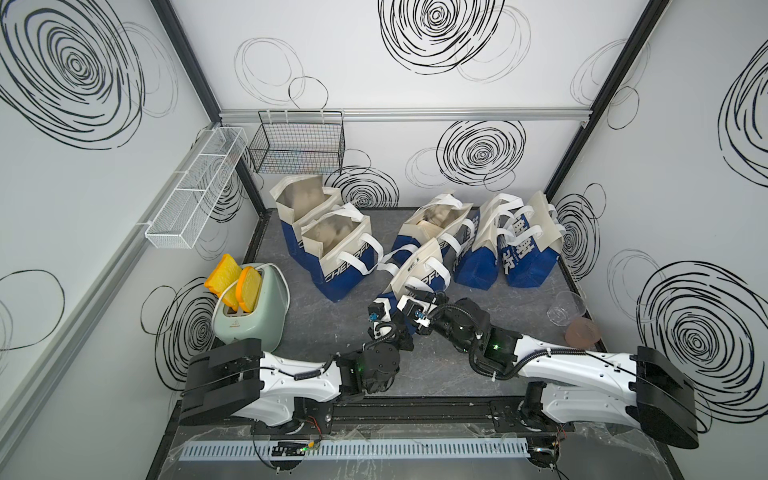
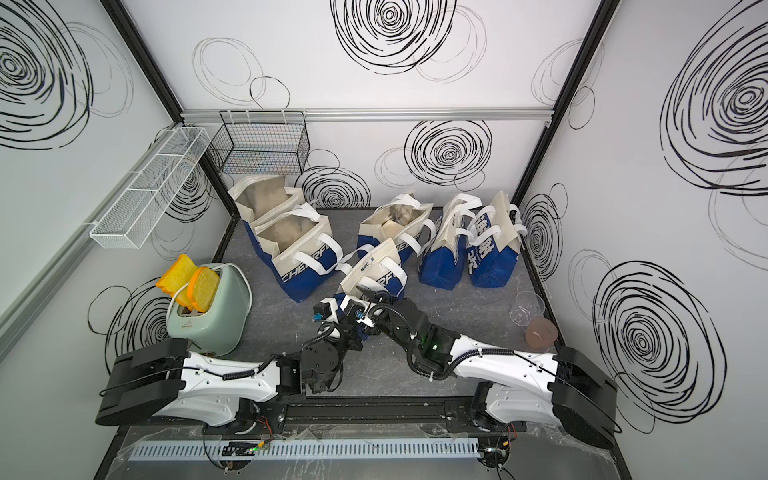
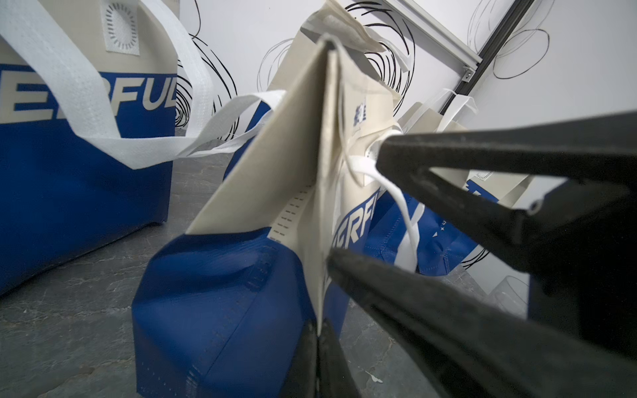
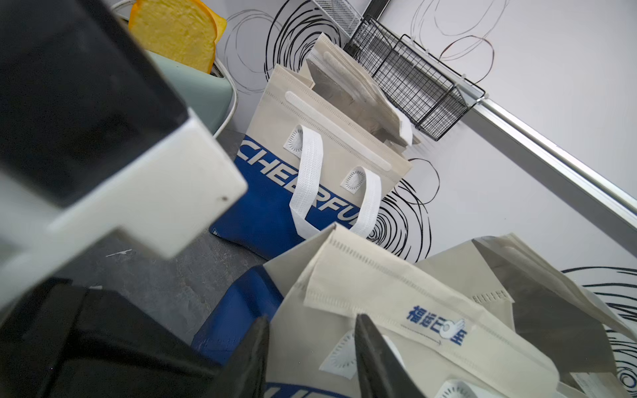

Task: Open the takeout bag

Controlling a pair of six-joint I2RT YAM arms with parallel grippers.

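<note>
The nearest takeout bag (image 1: 419, 268), cream above and blue below with white handles, stands mid-table, its top edges close together. In the left wrist view, the left gripper is shut at the bag's side edge, which runs down to its fingertips; whether material lies between them is unclear. From the right wrist view, the right gripper is open before the bag's cream front panel (image 4: 424, 318), its fingers on either side of a round handle patch. The right gripper's dark fingers (image 3: 398, 298) also cross the left wrist view close to the bag's front.
Two bags stand back left, including an open-topped one (image 1: 340, 252); others stand behind and to the right, one nearby (image 1: 480, 252). A green container (image 1: 254, 308) with yellow items is left. A clear cup (image 1: 565, 307) sits right. Both arms crowd the front middle.
</note>
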